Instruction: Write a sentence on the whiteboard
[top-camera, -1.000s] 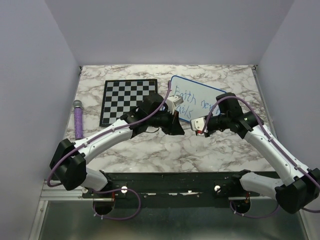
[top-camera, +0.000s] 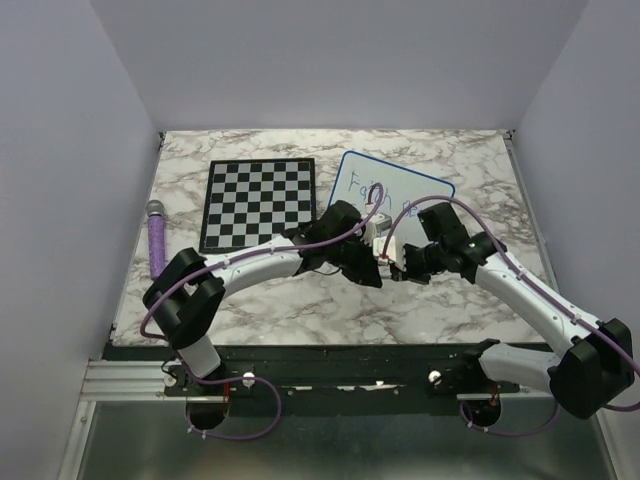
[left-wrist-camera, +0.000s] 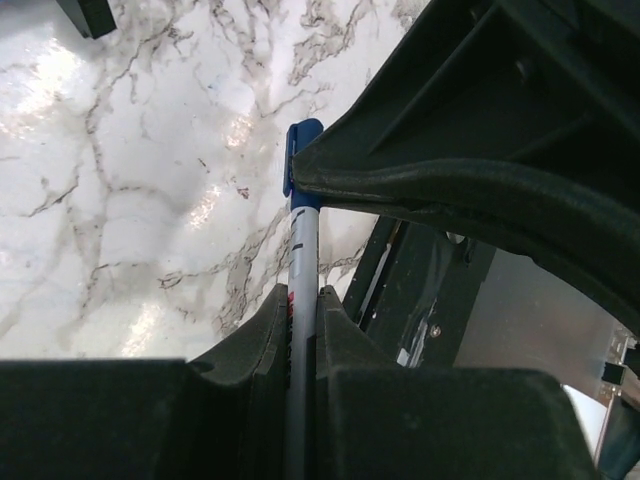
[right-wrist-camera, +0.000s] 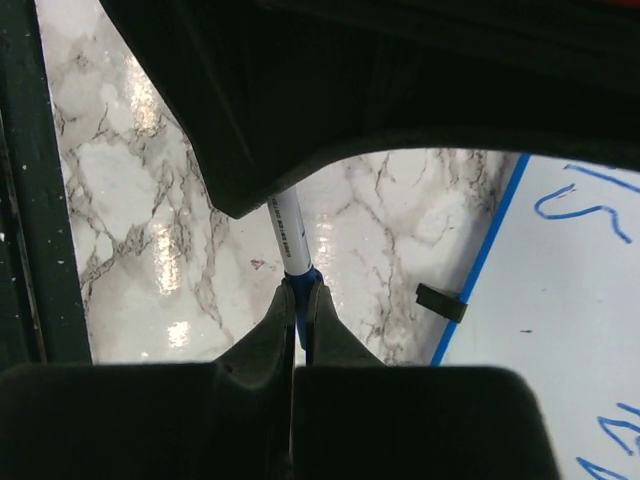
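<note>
Both grippers meet over the marble in front of the whiteboard (top-camera: 360, 180). In the left wrist view my left gripper is shut on a marker (left-wrist-camera: 304, 245) with a white barrel and blue cap end. In the right wrist view my right gripper is shut at the marker's blue cap end, its fingertips over it; the barrel runs up behind the other gripper. The whiteboard (right-wrist-camera: 540, 280) carries blue handwriting, partly hidden by the arms in the top view.
A black-and-white checkerboard (top-camera: 255, 190) lies at the back left, with a purple microphone-like object (top-camera: 156, 240) beside it. The table's front edge (top-camera: 250, 346) is just below the arms. Bare marble remains at both sides.
My left arm has moved rightward toward the right gripper, closing the space between them. The right arm has shifted slightly down and left, and the two grippers now overlap in the top view.
</note>
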